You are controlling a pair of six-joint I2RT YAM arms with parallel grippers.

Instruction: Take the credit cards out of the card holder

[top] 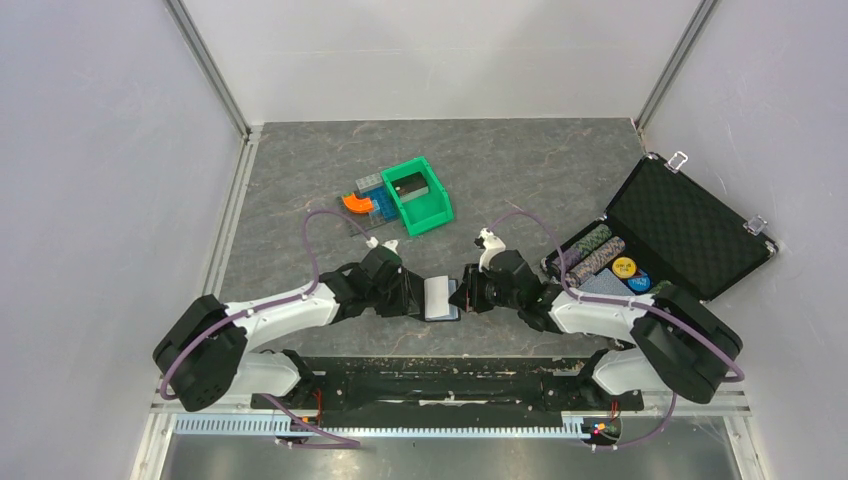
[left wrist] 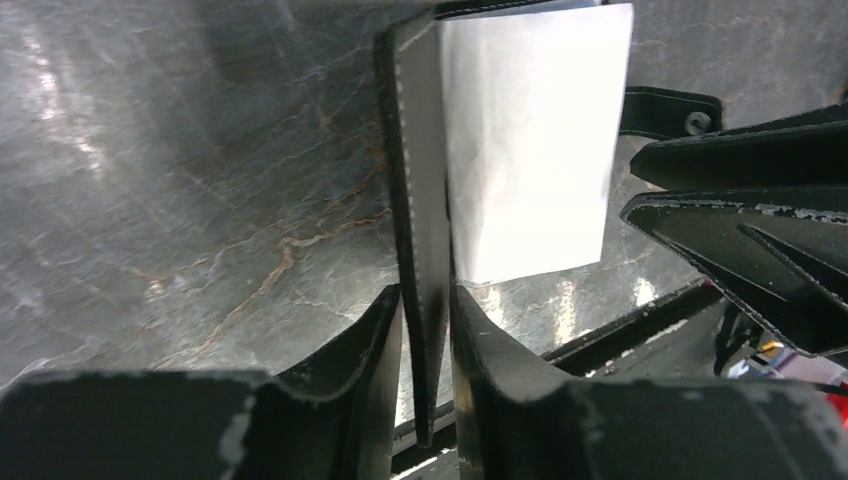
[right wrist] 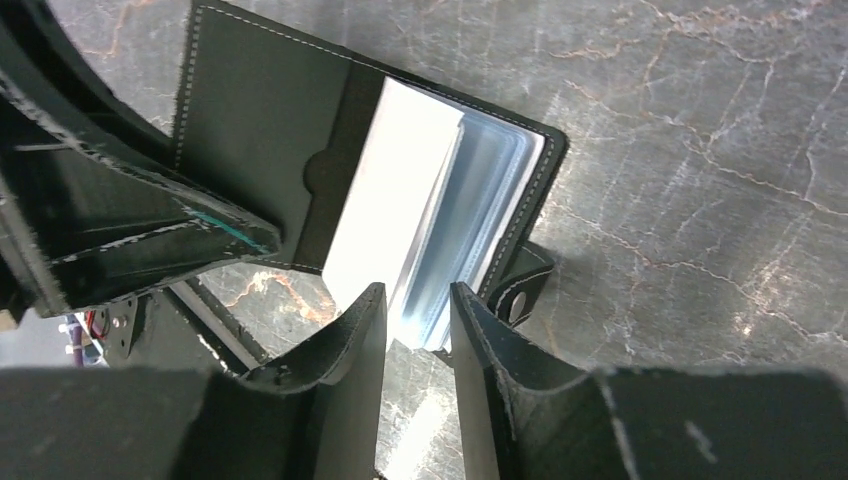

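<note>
An open black card holder [right wrist: 255, 120] lies on the grey table, white and clear sleeves inside, seen between both arms in the top view [top: 436, 298]. My left gripper is at the holder's left cover, whose upright edge runs between its narrowly parted fingertips; whether they grip it is unclear. My right gripper hangs over the sleeves at the other side, fingers part open, nothing visibly held. Any cards inside cannot be told apart from the sleeves.
A green bin [top: 425, 210] with coloured blocks [top: 360, 202] beside it is at the back. An open black case [top: 685, 235] of chips stands at the right. The back middle-right table is clear.
</note>
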